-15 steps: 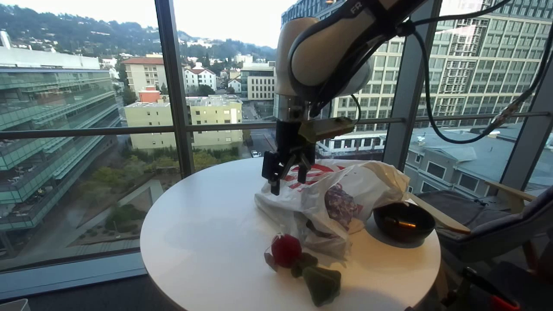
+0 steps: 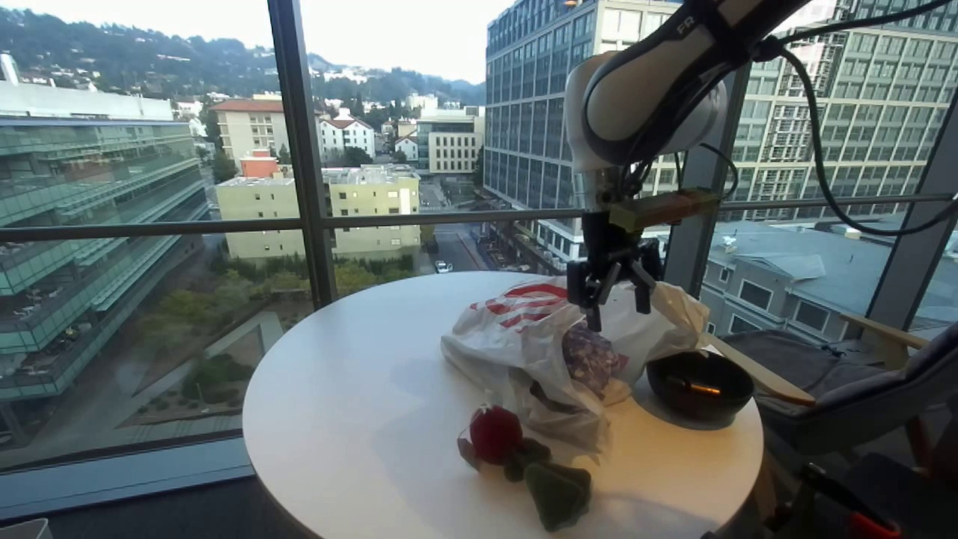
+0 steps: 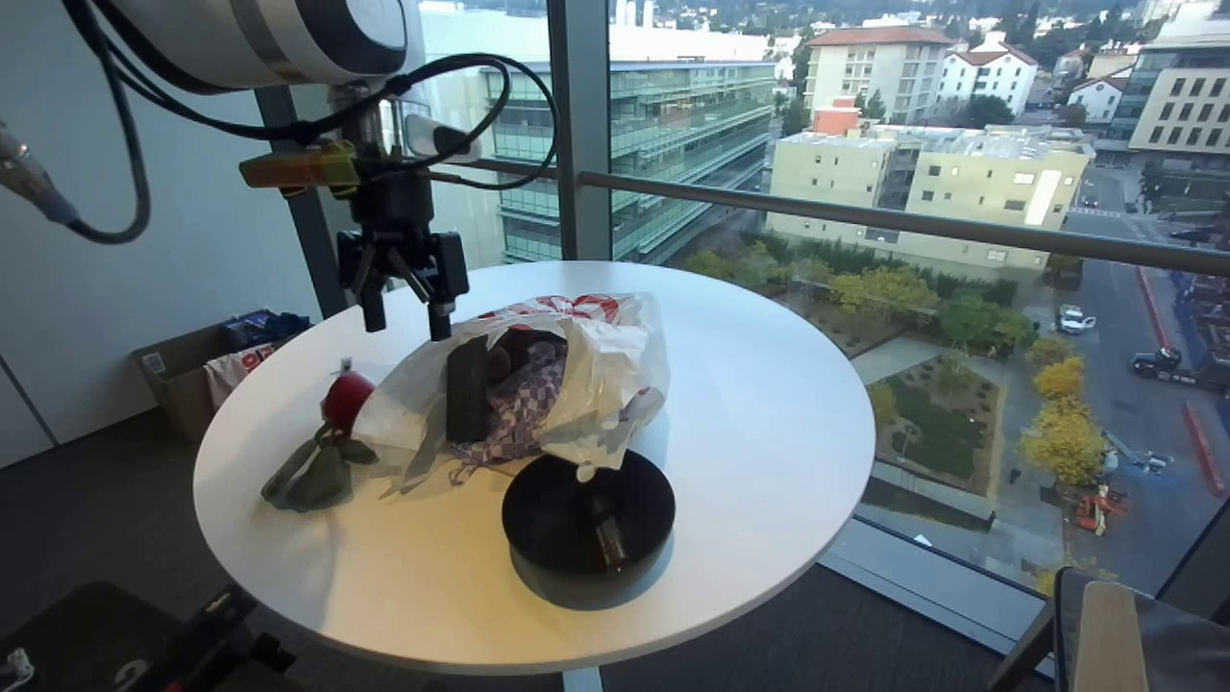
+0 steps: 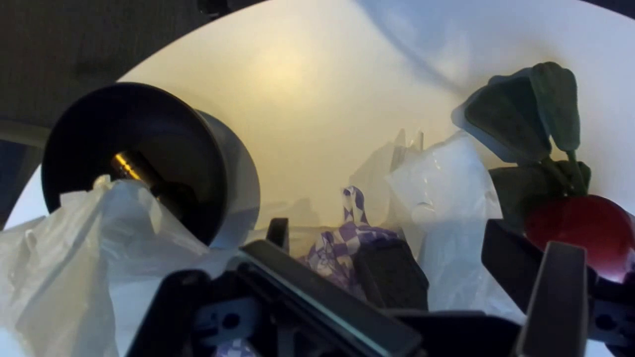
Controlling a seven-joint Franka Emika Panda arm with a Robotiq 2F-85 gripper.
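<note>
My gripper [image 2: 620,305] stands open above the white plastic bag [image 2: 539,359], with nothing held between its fingers. The bag, marked in red, lies on the round table with its mouth spread. Inside it show a purple-and-white checkered cloth [image 3: 528,404] and a dark block-like item [image 3: 467,390]. The wrist view has the checkered cloth [image 4: 336,253] and the dark item [image 4: 393,273] below the gap between the fingers. A black bowl [image 3: 588,519] stands beside the bag, holding a dark cylindrical object with a shiny orange band [image 4: 134,165]. A loose bag flap overlaps the bowl's rim in the wrist view.
A red artificial flower [image 2: 495,435] with green leaves [image 2: 557,492] lies beside the bag. The white table [image 2: 350,395] is bare on the side away from the bowl. Chairs [image 2: 871,386] stand close to its edge, and windows rise behind.
In exterior view 1 the arm and gripper have moved right, from over the bag's left end to above its middle near the checkered cloth. The objects on the table look unmoved.
</note>
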